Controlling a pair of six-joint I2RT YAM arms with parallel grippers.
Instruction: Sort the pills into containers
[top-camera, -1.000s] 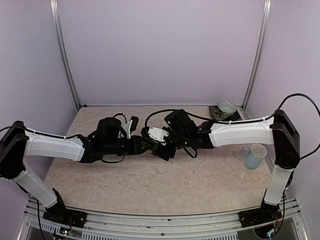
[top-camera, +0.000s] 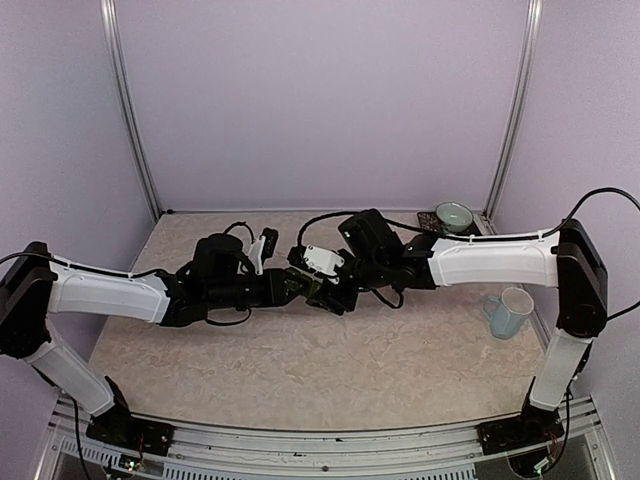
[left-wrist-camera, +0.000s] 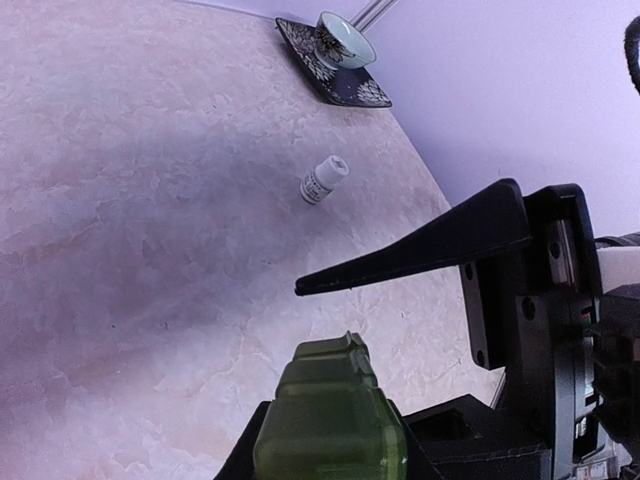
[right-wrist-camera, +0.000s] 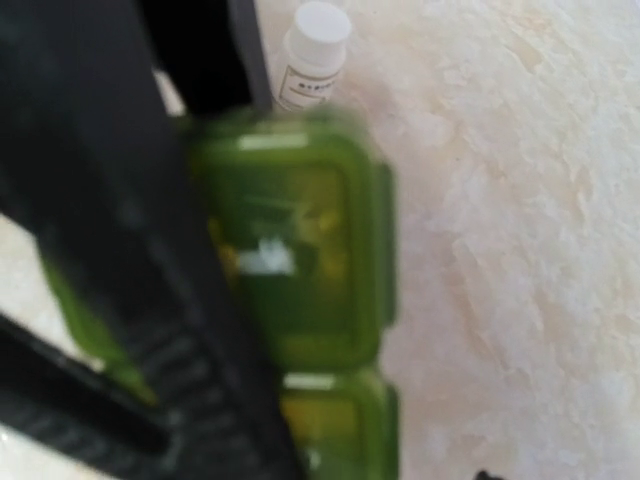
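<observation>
A green pill box (left-wrist-camera: 330, 420) with lidded compartments, held up above the table, has my left gripper (top-camera: 290, 285) shut on it; its fingers are mostly hidden behind the box in the left wrist view. My right gripper (top-camera: 318, 290) is part open beside and above the box; in the left wrist view its black finger reaches over the box's end, and in the right wrist view that finger blurs across the box (right-wrist-camera: 280, 260). A white pill bottle stands on the table beyond, also seen in the right wrist view.
A dark patterned tray (top-camera: 430, 228) with a pale green bowl (top-camera: 454, 216) is at the back right. A light blue mug (top-camera: 508, 315) stands at the right edge. The front of the table (top-camera: 320, 380) is clear.
My right arm and gripper have shifted a little to the right, showing more of the green box in the top view. The left arm is practically unchanged.
</observation>
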